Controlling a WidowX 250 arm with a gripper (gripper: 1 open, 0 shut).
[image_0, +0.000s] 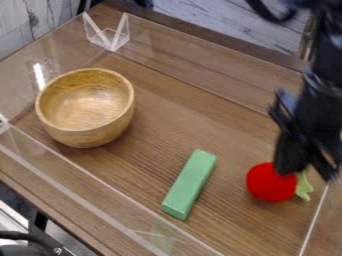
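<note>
A dark, motion-blurred gripper and arm (287, 105) fill the right side of the camera view, low over a red round object with green leaves (271, 181), like a toy tomato or strawberry, whose top it partly hides. The fingertips are too blurred to show their state. A green rectangular block (189, 185) lies on the wooden table left of the red object, apart from it.
A wooden bowl (84, 106) sits at the left. A clear, angular plastic piece (102, 32) stands at the back left. The middle and back of the table (181, 85) are otherwise clear.
</note>
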